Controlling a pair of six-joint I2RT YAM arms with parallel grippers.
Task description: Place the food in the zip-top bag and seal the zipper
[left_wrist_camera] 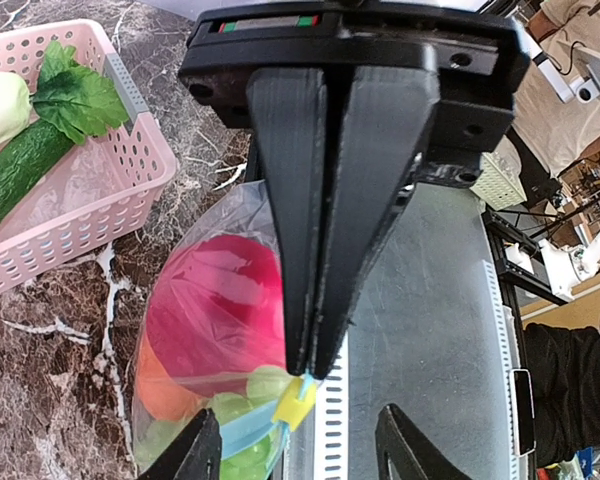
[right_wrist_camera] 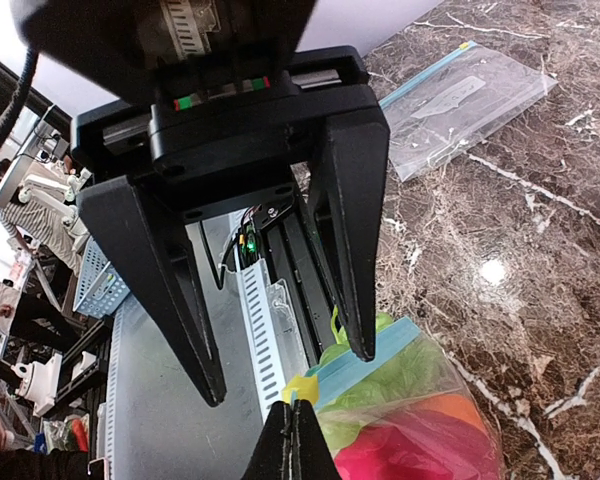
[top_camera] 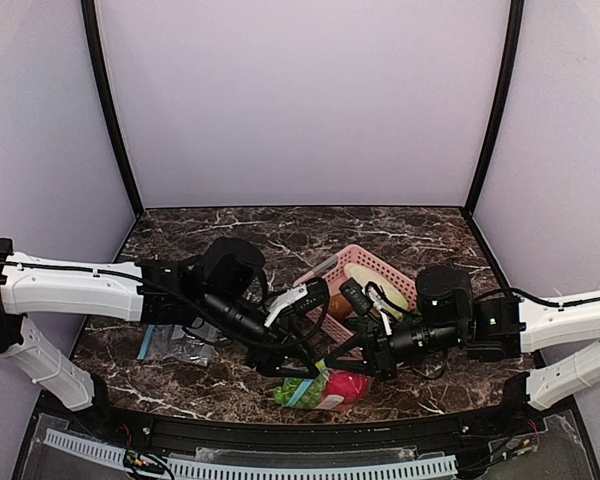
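Observation:
The zip top bag (top_camera: 344, 390) lies at the front middle of the table. Red and green food (left_wrist_camera: 220, 310) shows through its clear film, along with something orange. A blue zipper strip (right_wrist_camera: 365, 368) runs along its opening, with a yellow slider (left_wrist_camera: 294, 402) at one end. My right gripper is shut, its tips pinching the strip's end just beside the slider. The fingers of my left gripper stand apart on either side of the slider, with a gap to it. Whether the zipper is sealed cannot be told.
A pink basket (left_wrist_camera: 72, 225) with a cucumber (left_wrist_camera: 20, 175), leafy greens (left_wrist_camera: 78, 95) and a white vegetable stands behind the bag. An empty clear bag (right_wrist_camera: 460, 105) lies flat on the table's left. The table's front edge is close.

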